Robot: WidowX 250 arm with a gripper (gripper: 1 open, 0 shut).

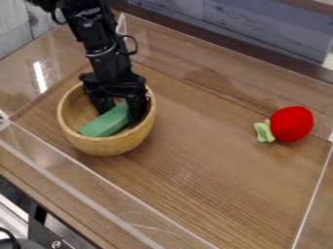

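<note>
A wooden bowl (124,142) sits on the table at the left. In it lies a green oblong object (101,124). My black gripper (115,103) reaches down from the top left into the back of the bowl, over the green object's upper end. Its fingertips are dark and hard to make out against the bowl's inside, so their hold on anything cannot be seen.
A red strawberry-like object (293,124) with a pale green top lies at the right. The middle and front right of the wooden table (215,185) are clear. A wall edge runs along the top.
</note>
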